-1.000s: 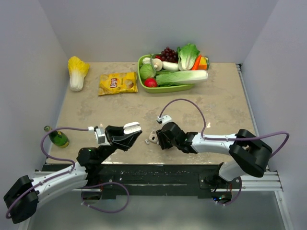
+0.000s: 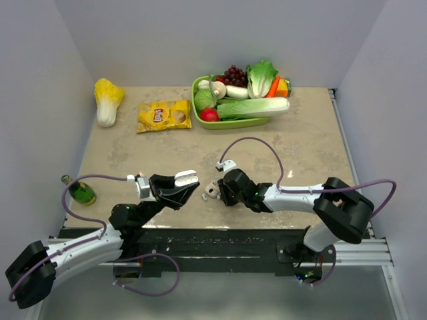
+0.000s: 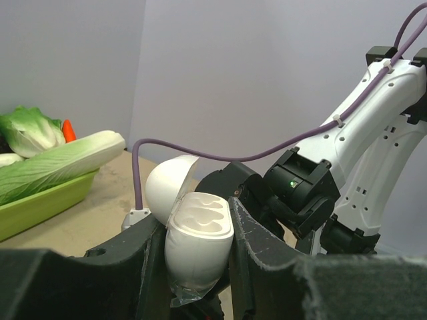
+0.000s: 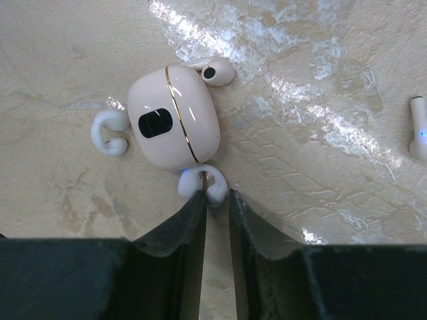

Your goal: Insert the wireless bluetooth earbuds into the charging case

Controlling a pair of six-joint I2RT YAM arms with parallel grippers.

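My left gripper [image 2: 183, 190] is shut on an open white charging case [image 3: 198, 237], held up with its slots facing up. My right gripper is low over the table, fingertips close around a white hook-shaped earbud [image 4: 193, 179]; whether they grip it is unclear. Just above that lies a closed beige case [image 4: 172, 120] with a stemmed earbud [image 4: 219, 72] behind it, another hook-shaped earbud [image 4: 107, 133] to its left and a stemmed earbud [image 4: 419, 133] at the right edge of the right wrist view.
A green basket of vegetables [image 2: 227, 123] stands at the back, with a chips bag [image 2: 163, 117] and a napa cabbage [image 2: 107, 101] to its left. A green bottle [image 2: 83, 193] is at the left edge. The middle of the table is mostly clear.
The right arm has shifted slightly leftward over the small items. The left gripper with the case has barely moved.
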